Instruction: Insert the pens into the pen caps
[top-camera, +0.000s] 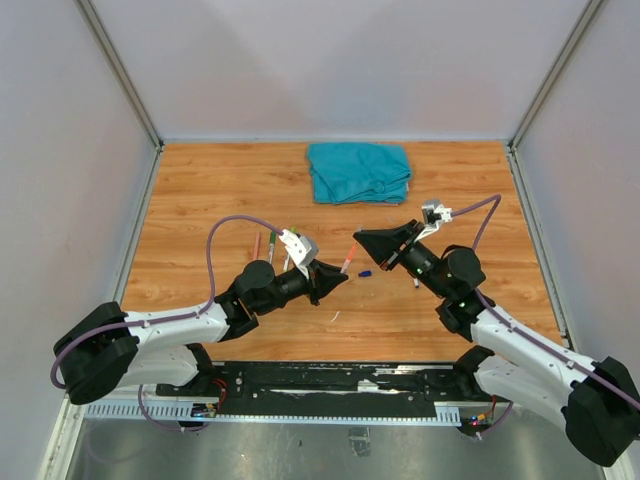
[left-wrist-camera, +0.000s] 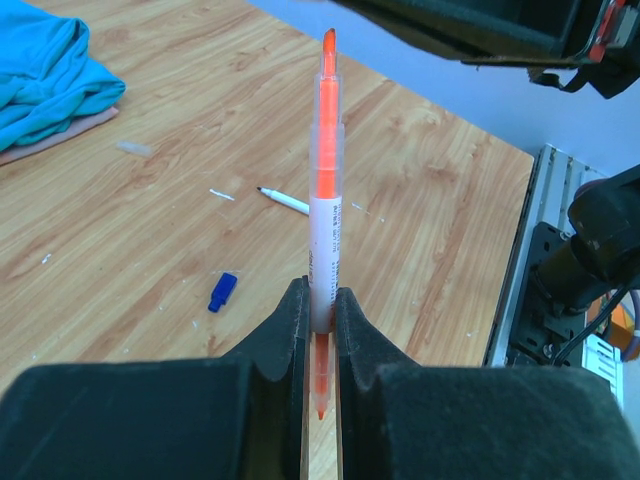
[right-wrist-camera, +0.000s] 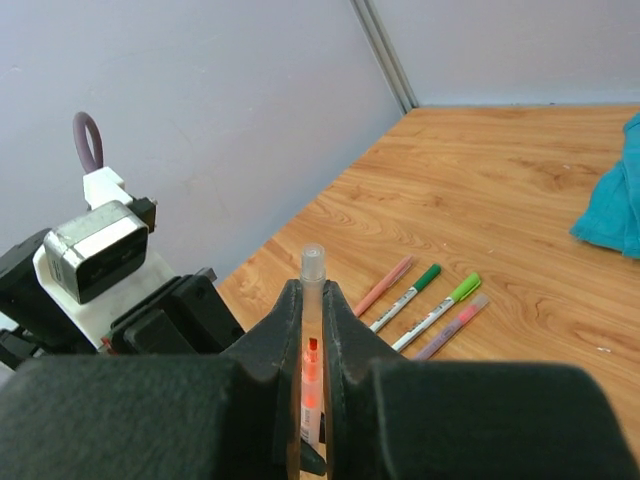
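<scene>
Upright in my left gripper, which is shut on it, stands an orange pen with a white label and a bare orange tip. My right gripper is shut on a clear pen cap, whose closed end rises above the fingertips. Below the cap, the right wrist view shows the orange pen with its tip near the cap's lower part. In the top view the pen spans between the left gripper and the right gripper. Whether tip and cap touch, I cannot tell.
Several markers, among them a green-capped one and a pink one, lie on the table at left. A blue cap and a white marker lie apart. A teal cloth is at the back.
</scene>
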